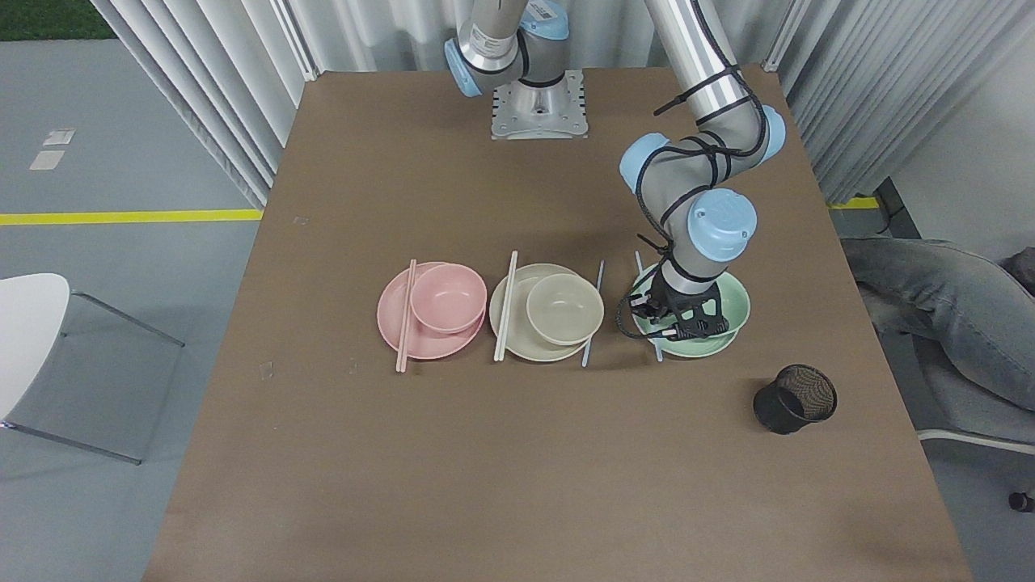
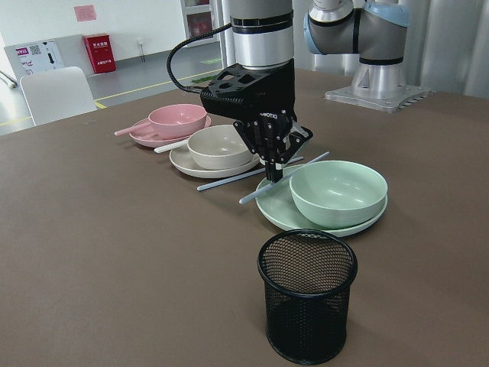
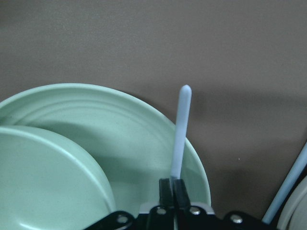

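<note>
My gripper is low over the rim of a green plate (image 3: 115, 143), its fingers closed on a light-blue chopstick (image 3: 180, 120), also visible in the left view (image 2: 256, 193). A green bowl (image 2: 336, 191) sits on that plate. A second blue chopstick (image 3: 288, 184) lies on the table, angled, beside the cream plate (image 1: 514, 330) and its bowl (image 1: 564, 309). A pink plate with a bowl (image 1: 448, 297) and pink chopsticks (image 1: 404, 320) sits at the left; white chopsticks (image 1: 506, 305) rest on the cream plate.
A black mesh cup (image 1: 796, 398) stands toward the front right, near the green set. My own arm (image 1: 538, 102) is mounted at the back. The table's front and left areas (image 1: 388, 466) are otherwise clear.
</note>
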